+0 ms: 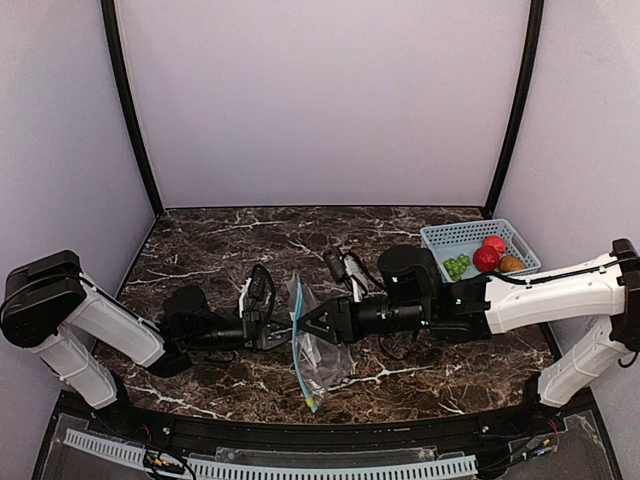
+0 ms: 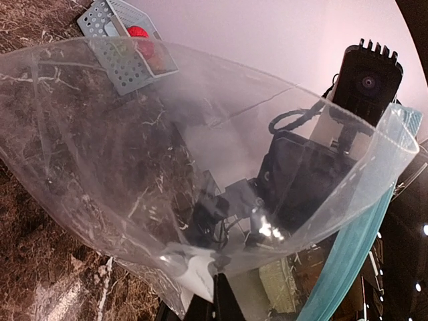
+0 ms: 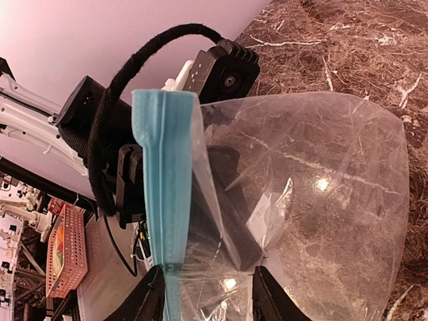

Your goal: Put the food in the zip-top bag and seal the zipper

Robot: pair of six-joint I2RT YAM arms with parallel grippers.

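Note:
A clear zip top bag [image 1: 325, 365] with a light blue zipper strip [image 1: 297, 340] stands between my two grippers at mid-table. In the left wrist view its film [image 2: 197, 271] draws together at my left gripper, which is shut on it. My right gripper is open, its fingers [image 3: 148, 294] spread across the bag beside the blue strip; whether film lies between them is hard to tell. Green grapes [image 1: 457, 266], red round food [image 1: 486, 259] and a brown piece [image 1: 511, 264] sit in the basket. Only a white label shows in the bag.
The light grey perforated basket [image 1: 450, 240] stands at the table's back right, beyond the right arm. Marble tabletop [image 1: 300, 225] is bare behind the grippers. Walls close off the back and sides.

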